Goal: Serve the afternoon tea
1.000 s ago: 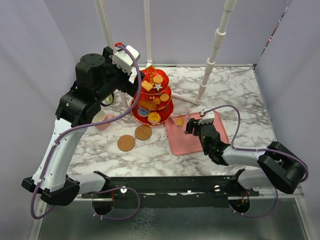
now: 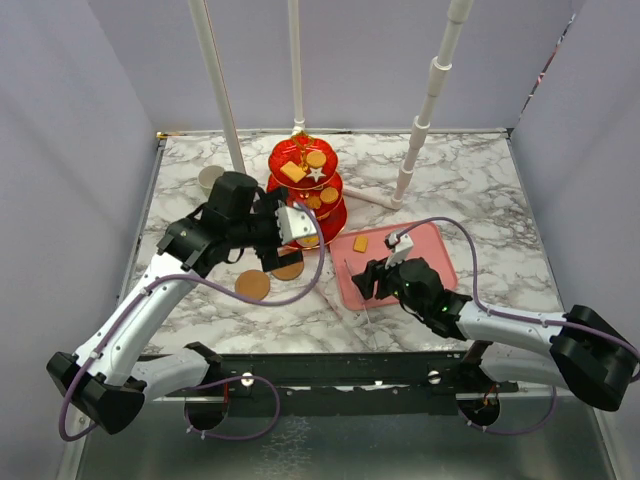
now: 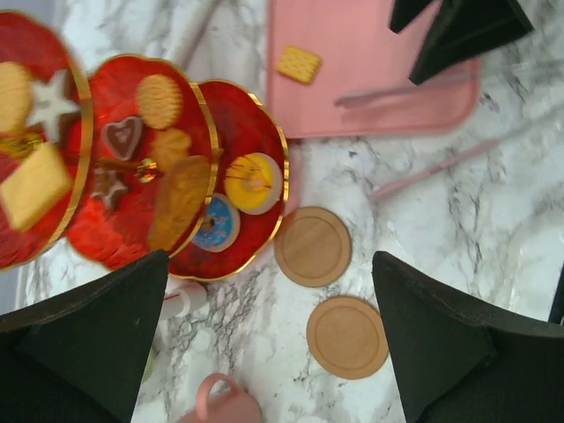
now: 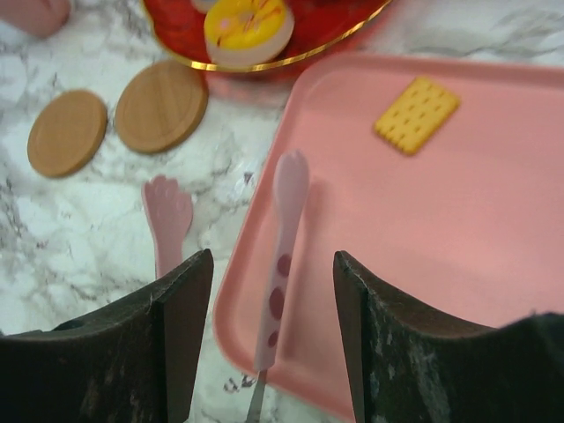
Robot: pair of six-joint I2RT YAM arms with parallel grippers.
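A three-tier red stand holds biscuits, cookies and doughnuts. My left gripper is open above the coasters and the stand's lower edge, nothing between its fingers. A pink tray holds one yellow square cracker and a pale pink utensil. My right gripper stands apart-fingered over that utensil at the tray's left part; whether it touches it I cannot tell. A second pink utensil lies on the marble left of the tray.
A pink mug sits left of the coasters. White pipes rise behind the stand. The marble at the back right is clear.
My left gripper has come down and forward toward the coasters. My right gripper has moved left and toward the front over the tray; the pink utensil it was near now lies lower.
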